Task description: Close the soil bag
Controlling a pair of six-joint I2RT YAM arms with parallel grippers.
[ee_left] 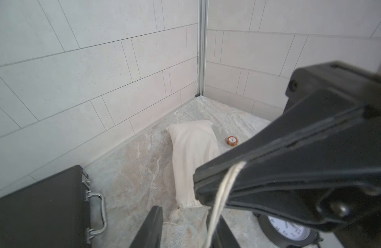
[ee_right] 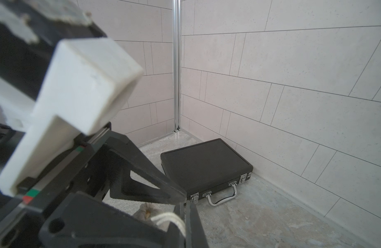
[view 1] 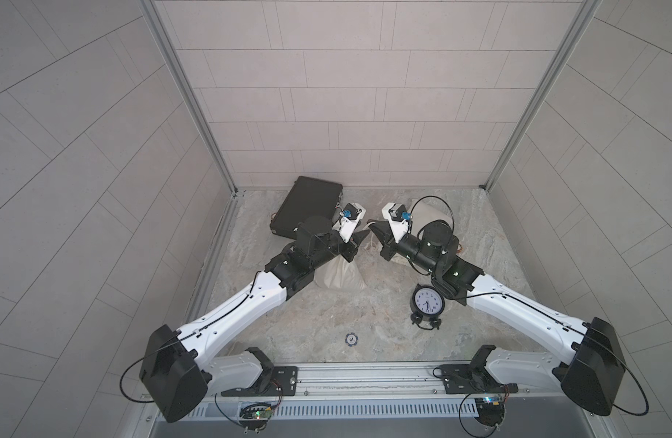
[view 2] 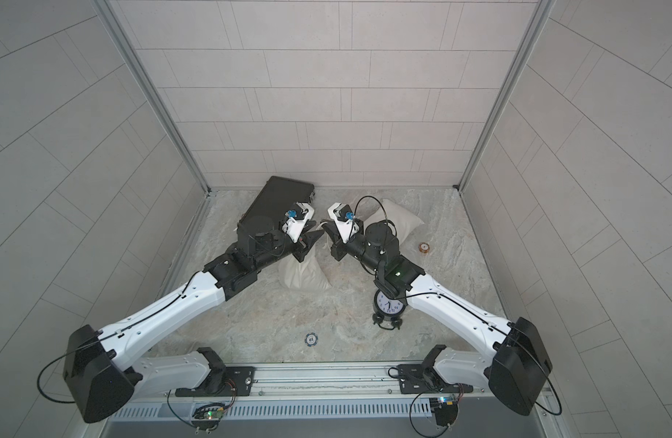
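The cream cloth soil bag (view 1: 342, 276) is on the floor beneath the left gripper, its upper part largely covered by that arm. My right gripper is shut on a thin white cord (ee_right: 170, 219), which loops beside its fingertips. In the left wrist view, the cord (ee_left: 222, 194) hangs from the tip of the right gripper's fingers (ee_left: 277, 161). It runs down past my left gripper, whose fingers stand apart with bare floor showing between them. Both grippers face each other closely above the bag; its mouth is hidden from view.
A black briefcase (view 1: 306, 208) lies behind the left arm. Another cream bag (ee_left: 194, 144) lies at the back right, near a small stack of orange poker chips. A black clock (view 1: 428, 300) stands below the right arm. Front floor is mostly clear.
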